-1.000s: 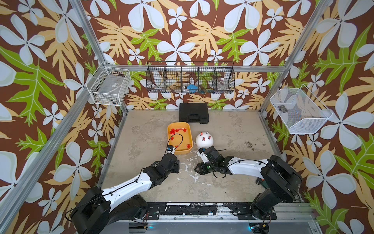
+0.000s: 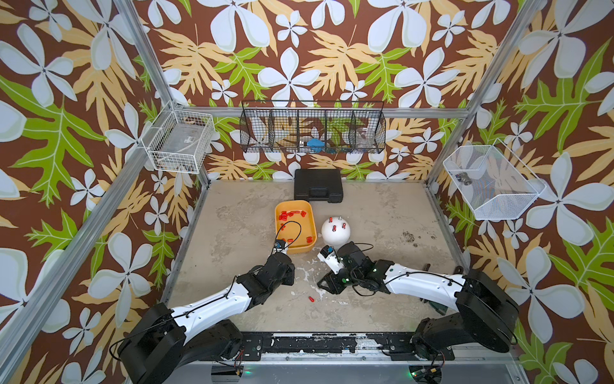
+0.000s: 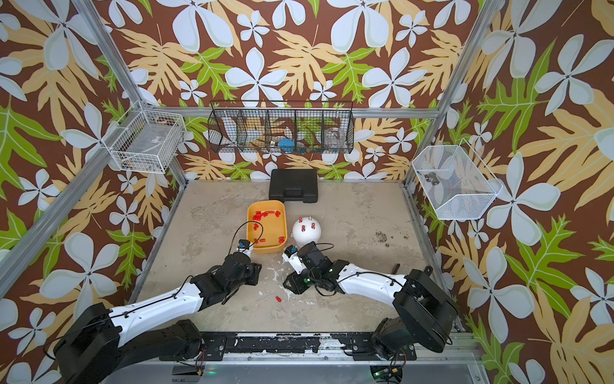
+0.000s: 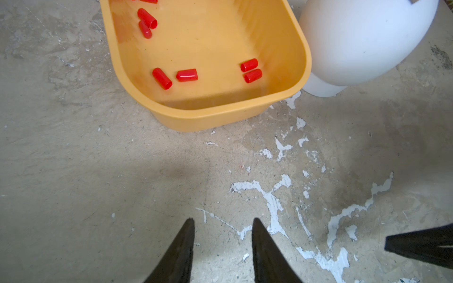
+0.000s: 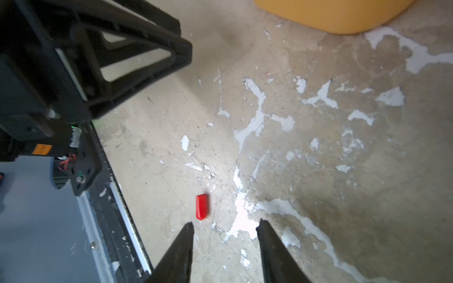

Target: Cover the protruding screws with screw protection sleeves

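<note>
An orange tray (image 2: 295, 247) (image 4: 207, 113) holds several red sleeves (image 4: 161, 78). Right of it stands a white dome (image 2: 335, 236) (image 4: 358, 42) with screws on top, red on them. My left gripper is open and empty over bare table just before the tray. My right gripper is open and empty over the table, right of the left one. A lone red sleeve (image 5: 202, 206) lies on the table near the front, beyond the right gripper's fingertips in its wrist view.
A black case (image 2: 318, 185) lies at the back. Wire baskets (image 2: 180, 144) hang on the frame above the table. The table is clear at the left and right sides, apart from dark items at the front right.
The right arm's elbow has shifted right and outward, and its gripper has moved slightly. A red sleeve now shows on the table below the right gripper. The left arm is nearly unchanged.
</note>
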